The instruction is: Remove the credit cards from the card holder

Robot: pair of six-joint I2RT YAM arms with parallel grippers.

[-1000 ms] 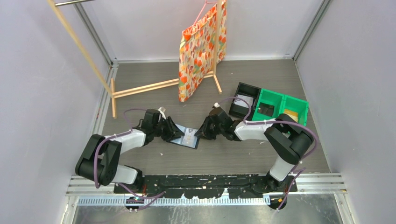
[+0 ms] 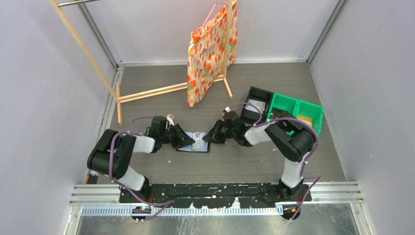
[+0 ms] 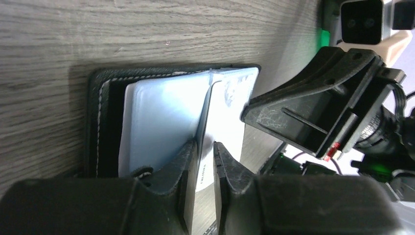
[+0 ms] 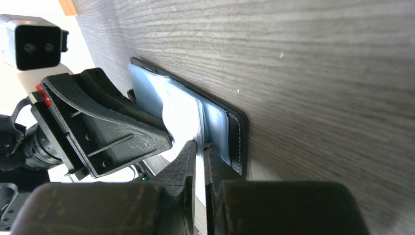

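The open black card holder (image 2: 205, 149) lies on the table between both grippers, with light blue plastic sleeves and a white card (image 4: 178, 120) standing out from them. My left gripper has its narrowly spaced fingertips at the long edge of the white piece; whether it grips it is unclear. My right gripper has its fingertips close together at the opposite edge of the white piece. Each wrist view shows the other gripper just beside the holder.
A black box (image 2: 252, 90) and green bins (image 2: 315, 107) stand at the back right. A wooden rack (image 2: 151, 93) with a patterned cloth (image 2: 205, 58) stands behind. The table's front middle is clear.
The card holder has turned slightly to lie straighter, its right end rising toward the back. Both arms have shifted slightly, their grippers staying at the holder.
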